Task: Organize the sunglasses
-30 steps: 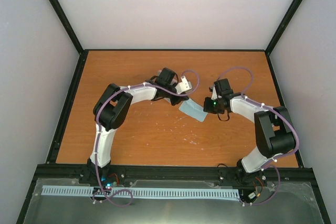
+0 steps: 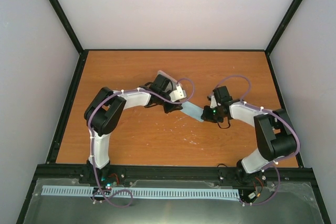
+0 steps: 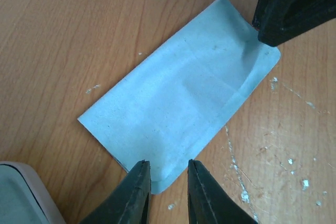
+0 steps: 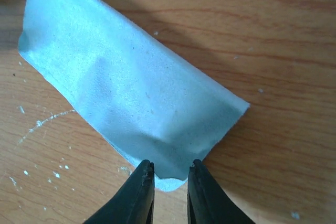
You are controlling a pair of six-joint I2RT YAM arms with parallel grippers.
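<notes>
A light blue cloth [image 2: 190, 109] [image 3: 173, 98] [image 4: 121, 77] lies on the wooden table between my grippers, its near corner slightly folded. My left gripper hangs at one end of the cloth, fingertips close together over its corner; whether they grip anything is unclear. My right gripper is at the other end, fingertips at the cloth's corner, a small gap between them. A pale case or tray [image 3: 21, 198] lies beside the cloth at the lower left of the left wrist view. No sunglasses can be made out.
The case [image 2: 166, 74] is partly hidden behind the left arm in the top view. The table [image 2: 136, 140] is clear in front and at the sides. Dark black parts intrude at the upper right of the left wrist view.
My left gripper has moved left and toward the front of the table. My right gripper has moved slightly toward the front and left, down to the cloth's end.
</notes>
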